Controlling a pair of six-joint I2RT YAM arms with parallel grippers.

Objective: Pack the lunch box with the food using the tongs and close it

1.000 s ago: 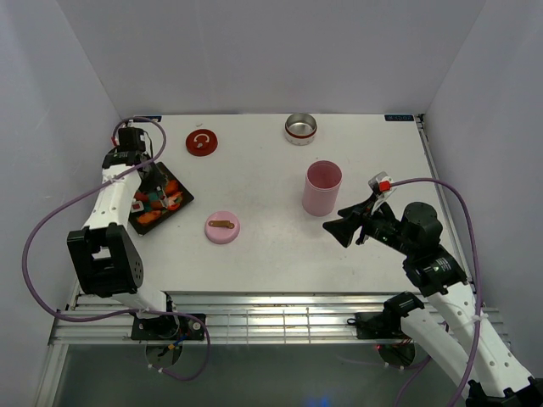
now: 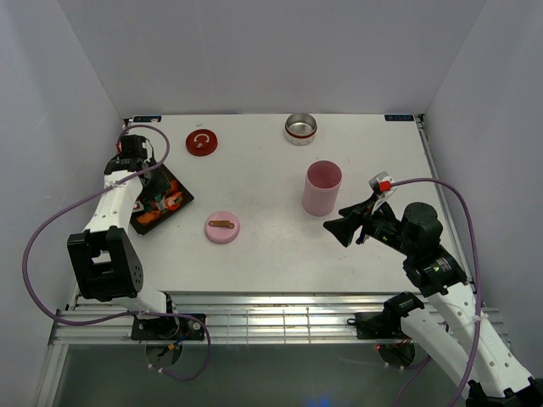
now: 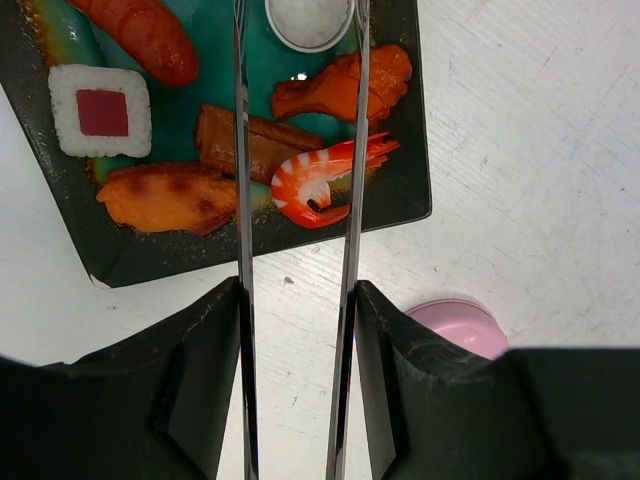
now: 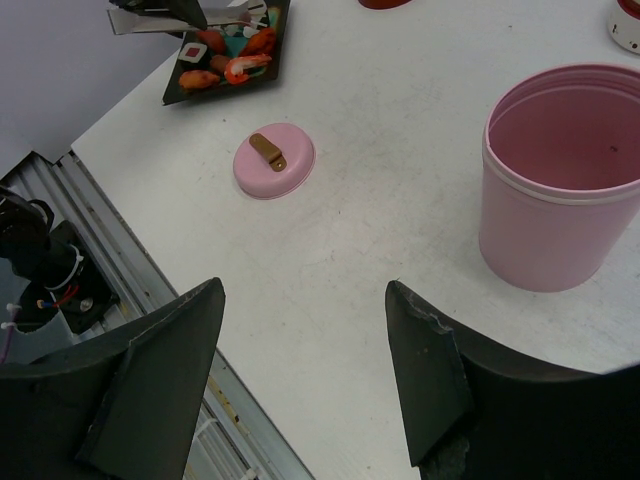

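A black tray [image 3: 400, 200] of food lies at the table's left: sausage [image 3: 150, 40], rice roll [image 3: 100, 110], fried pieces [image 3: 165, 195], a drumstick [image 3: 330, 90], a shrimp [image 3: 300, 185] and a small white cup [image 3: 305, 18]. My left gripper hangs over it, part open, holding long metal tongs, their arms apart; whether anything is between the tips is unclear. My right gripper [image 2: 339, 227] stands open at the right, empty, by a pink container [image 2: 322, 195]. A pink lid [image 2: 222, 236] with a brown tab lies at centre-left.
A red lid [image 2: 202, 142] lies at the back left, and a steel bowl with a red band [image 2: 301, 131] at the back centre. The middle and right back of the table are clear. Metal rails edge the table's front.
My left arm has shifted slightly over the tray, a little toward the right in the top view. The right arm looks unchanged.
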